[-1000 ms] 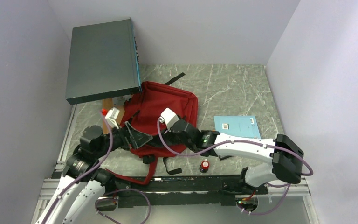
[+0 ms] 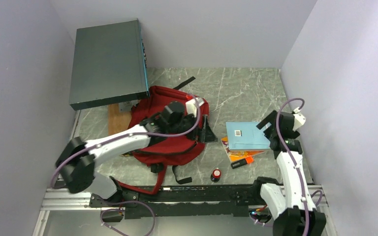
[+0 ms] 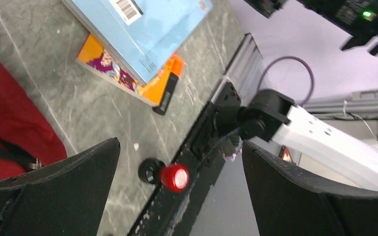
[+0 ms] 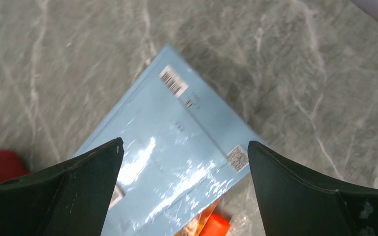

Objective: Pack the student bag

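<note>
A red backpack (image 2: 170, 150) lies in the middle of the table. My left gripper (image 2: 206, 132) hangs open over its right edge, with nothing between its fingers. To the right, a light blue book (image 2: 248, 135) lies on an orange book (image 2: 231, 155). My right gripper (image 2: 266, 121) is open above the blue book's upper right corner, which fills much of the right wrist view. A dark marker with an orange end (image 2: 238, 163) lies below the books. A small red-topped dark object (image 2: 216, 174) stands near the front edge.
A large dark box (image 2: 106, 61) sits at the back left, over a wooden board (image 2: 118, 120). Grey walls enclose the table. Bare marble (image 2: 246, 88) lies free at the back right, and the front rail (image 2: 202, 194) runs along the near edge.
My left arm has swung rightward across the backpack. My right arm has moved away from over the backpack to the right, above the books.
</note>
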